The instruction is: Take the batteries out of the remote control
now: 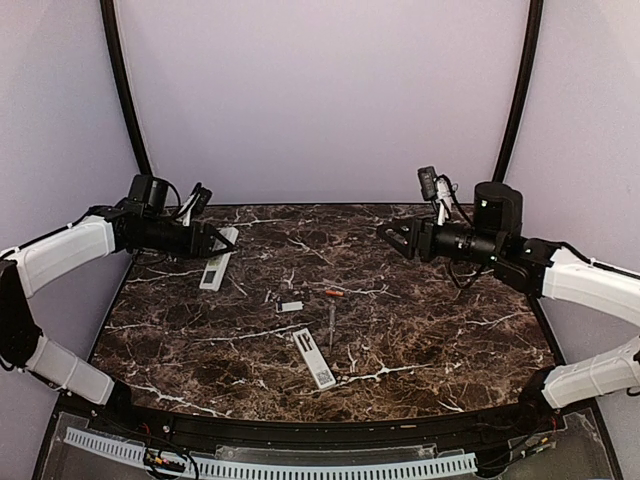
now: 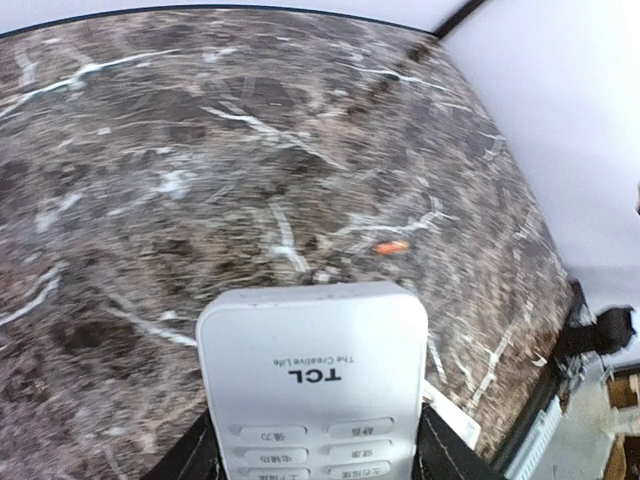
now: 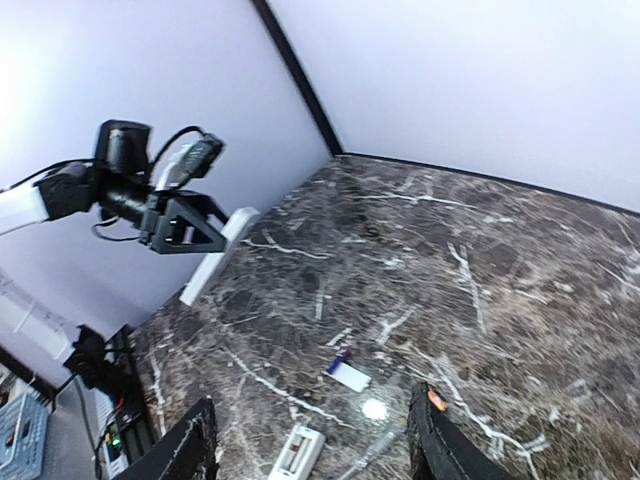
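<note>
A white TCL remote control is pinched between the fingers of my left gripper. Its printed front with rows of buttons faces the left wrist camera; its back is hidden there. From above, the remote hangs tilted over the left side of the table, held clear of it. My right gripper hovers over the table's right half, fingers apart and empty. No loose battery can be made out for certain.
A long white piece with dark marks lies front centre. Behind it are a small white block, an orange bit and a thin rod. The back of the marble table is bare.
</note>
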